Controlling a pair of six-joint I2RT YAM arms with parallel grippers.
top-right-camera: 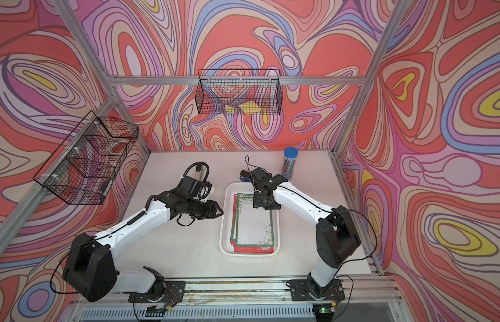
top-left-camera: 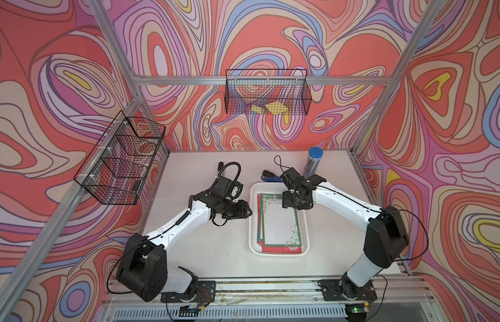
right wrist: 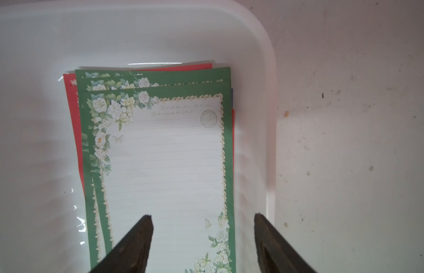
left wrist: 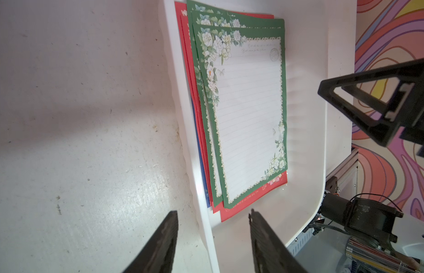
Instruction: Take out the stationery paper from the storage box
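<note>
A stack of stationery paper (top-left-camera: pixel 280 222) lies flat in the white storage box (top-left-camera: pixel 252 233) on the table. The top sheets are white and lined with green floral borders; red and blue edges stick out below. My left gripper stands open over the box's left wall, nothing between its fingers. The right gripper hangs open above the stack's right side, with the right wall beneath its right finger (right wrist: pixel 275 241). It holds nothing and hides part of the paper in both top views.
Behind the box lie a blue-and-black object (top-left-camera: pixel 270 176) and a clear jar with a blue lid (top-left-camera: pixel 314 160). A dark-handled item (top-left-camera: pixel 220 167) is partly hidden behind my left arm. Bare table (top-left-camera: pixel 207 249) extends left of the box.
</note>
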